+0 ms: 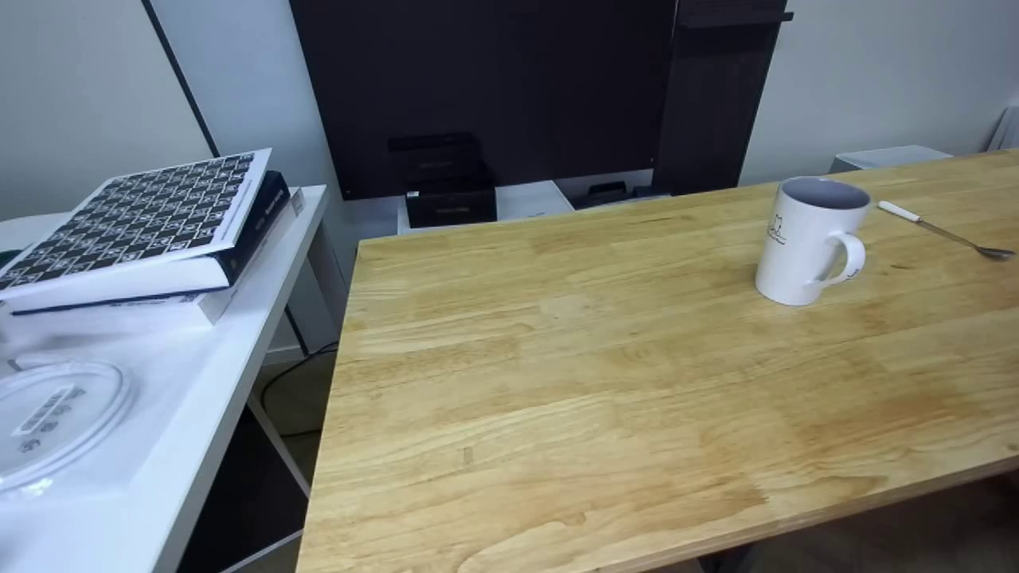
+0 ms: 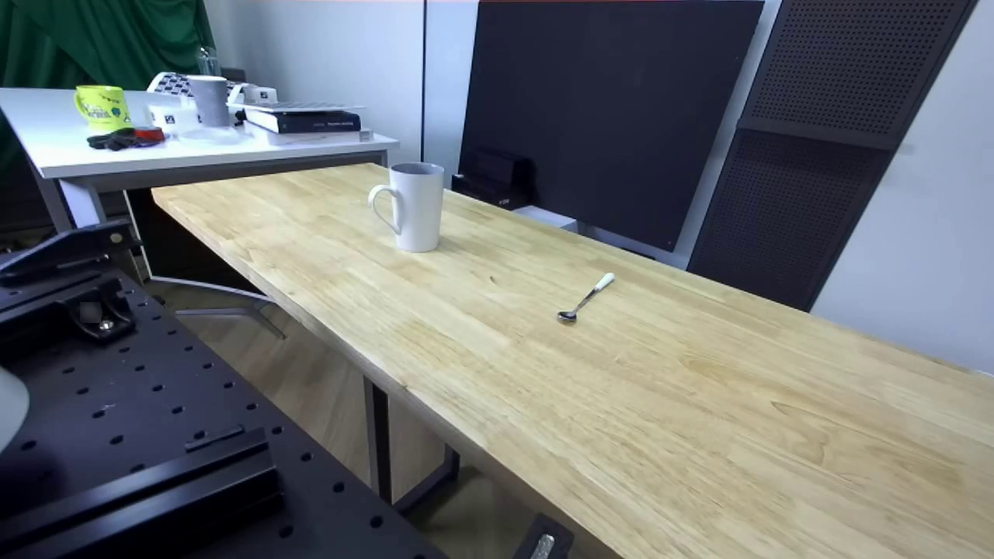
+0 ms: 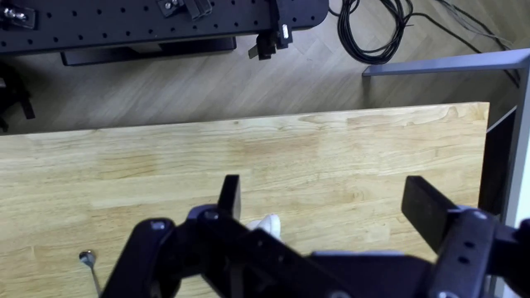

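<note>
A tall white mug point(image 1: 799, 250) with a grey inside stands upright on the wooden table point(image 1: 573, 382), its handle turned to the right in exterior view 1. Behind it and to its right lies a spoon point(image 1: 941, 230) with a white handle and a metal bowl; exterior view 2 shows the same spoon point(image 2: 587, 298) lying apart from the mug point(image 2: 416, 206). Only the wrist view shows my gripper, high over the table and open, its fingers wide apart with nothing between them. There the gripper body covers most of the mug, leaving part of the handle point(image 3: 271, 225) in sight.
Bare wood surrounds the mug and spoon. A white side table point(image 2: 214, 160) holds books point(image 2: 303, 121), a yellow-green mug point(image 2: 102, 107) and a grey cup point(image 2: 210, 101). A black perforated base plate point(image 2: 186, 419) runs along the table's near side, with a floor gap between.
</note>
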